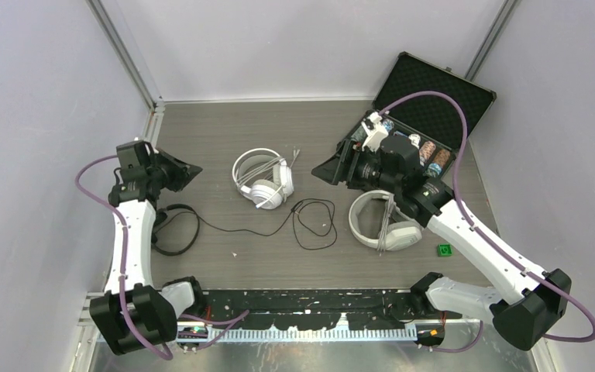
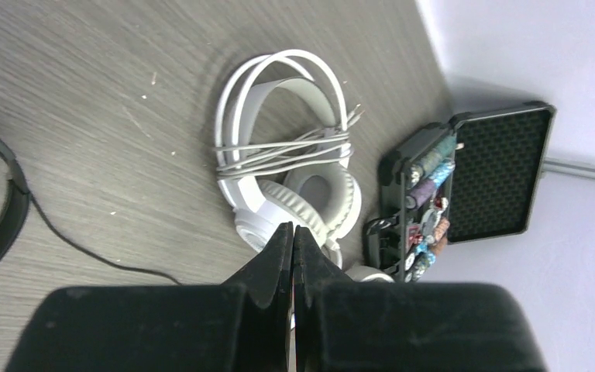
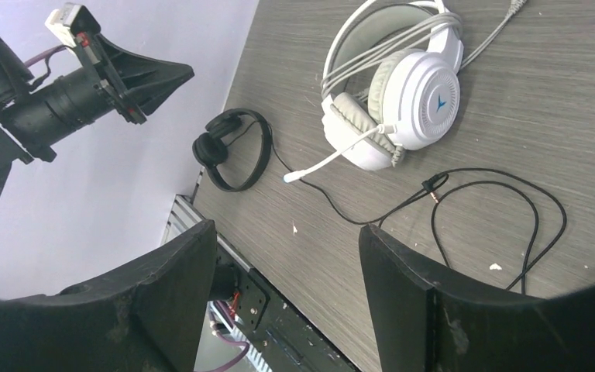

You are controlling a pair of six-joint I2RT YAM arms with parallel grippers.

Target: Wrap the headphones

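Black headphones (image 3: 263, 159) lie on the table at the left, their thin black cable (image 1: 240, 230) running right into loose loops near the middle. In the left wrist view, part of their headband (image 2: 9, 213) shows at the left edge, well clear of the fingers. My left gripper is raised above the table, shut, its fingertips pressed together with nothing between them. Over the table's right half, my right gripper hangs open and empty, the looped cable lying below and beyond its fingers. From above, the left arm covers part of the black headphones.
White headphones (image 1: 245, 168) with their cord wound round them lie mid-table; a second wrapped white pair (image 1: 359, 225) sits under the right arm. An open black case (image 1: 441, 93) holds several small items at the back right. A green block (image 1: 444, 250) lies at the right.
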